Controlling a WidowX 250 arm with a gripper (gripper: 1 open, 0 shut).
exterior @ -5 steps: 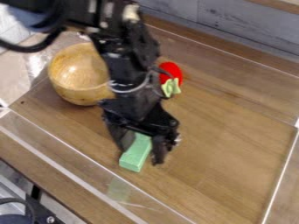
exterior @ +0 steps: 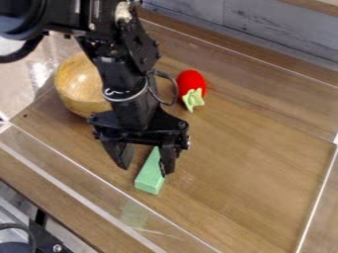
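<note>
My black gripper (exterior: 145,160) stands open low over the wooden table, with its fingers spread just above and around the upper left of a pale green block (exterior: 150,176) lying near the front. Whether it touches the block I cannot tell. A wooden bowl (exterior: 78,85) sits at the left, partly behind the arm. A red toy vegetable with a pale green top (exterior: 192,84) lies at the back, right of the arm.
The right half of the table (exterior: 264,168) is clear. A grey wooden wall (exterior: 258,35) runs along the back. A clear strip crosses the front left edge.
The gripper has shifted up and to the left in the view, uncovering more of the green block, which lies in about the same place.
</note>
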